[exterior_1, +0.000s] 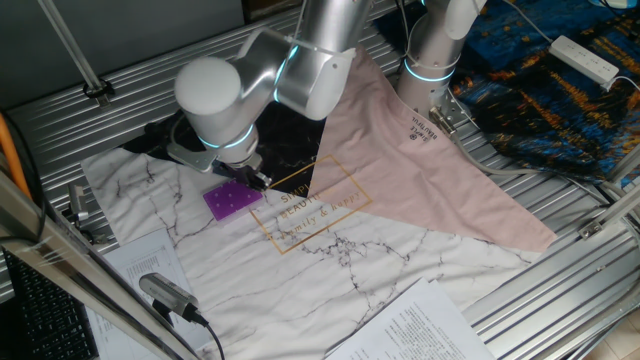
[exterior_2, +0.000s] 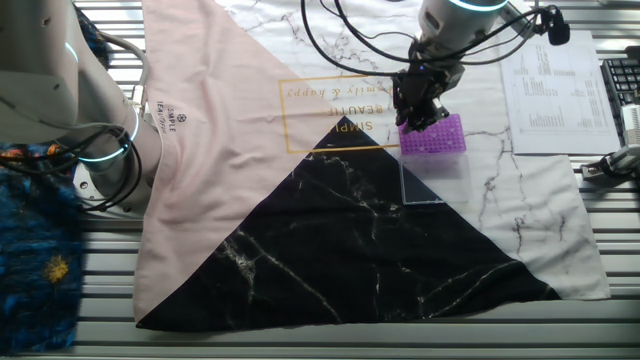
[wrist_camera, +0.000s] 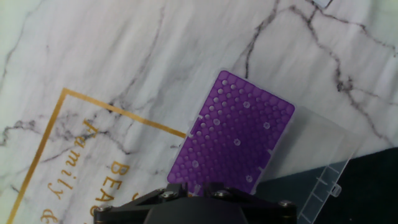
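Observation:
A purple rack with rows of small round holes lies on the marble-print cloth, its far part clear of the fingers in the wrist view. Beside it on the cloth is a clear plastic lid or tray. My gripper is at the rack's near end, with its two dark fingertips close together and a narrow gap between them. Exterior view 2 has the gripper right over the rack's edge, partly covering it. Whether the fingers touch or grip that edge cannot be made out.
The cloth has white, black and pink areas and lies over a ribbed metal table. Printed sheets lie at its front edge. A small grey device with a cable stands at the left. White cloth in the middle is free.

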